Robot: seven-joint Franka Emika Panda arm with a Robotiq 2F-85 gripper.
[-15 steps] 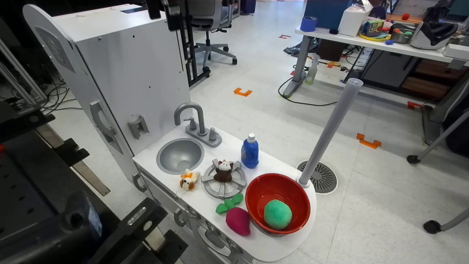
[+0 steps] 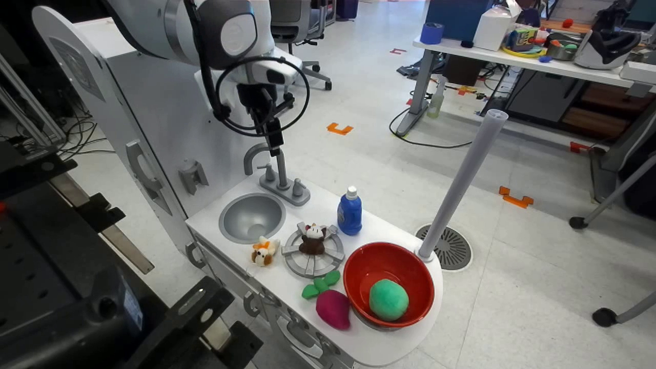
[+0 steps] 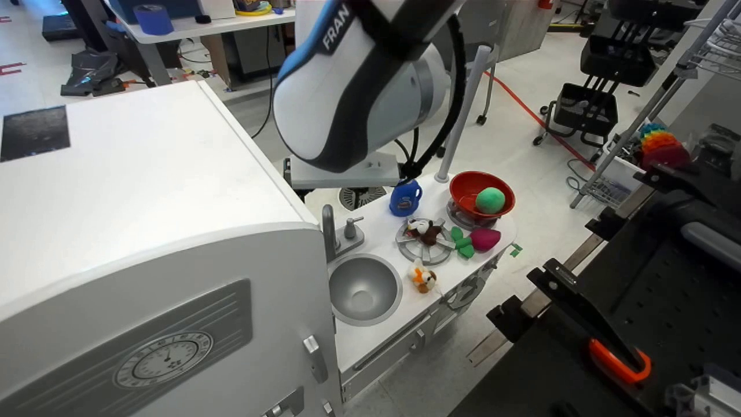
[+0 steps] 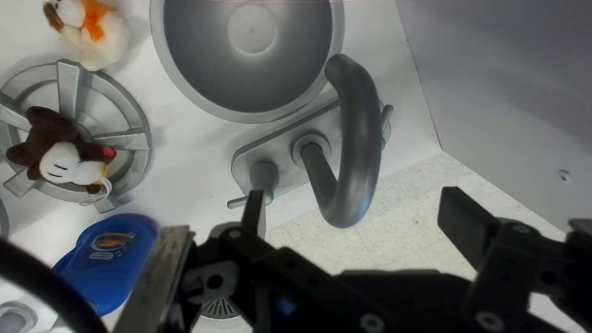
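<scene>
In the wrist view my gripper is wide open, its two fingers [image 4: 254,213] far apart. The grey faucet [image 4: 358,150] shows between them from above; in exterior view 1 the gripper [image 2: 274,145] hangs above and behind the faucet's arch. I cannot tell whether they touch. Beside the faucet lies the grey sink [image 2: 252,218], empty. A brown and white plush toy [image 2: 313,239] rests on the burner, and a white plush dog [image 2: 264,251] lies between burner and sink. The red bowl [image 2: 363,270] holds a green ball [image 2: 388,299].
A blue bottle [image 2: 350,212] stands at the counter's back edge. Near the bowl lies a magenta plush vegetable [image 2: 333,309] with green leaves. The grey upright pole [image 2: 462,184] and the tall white cabinet wall [image 2: 178,110] bound the counter.
The arm has come down into exterior view 1 from above, bringing the gripper close over the faucet. The toys, bowl and bottle have not moved.
</scene>
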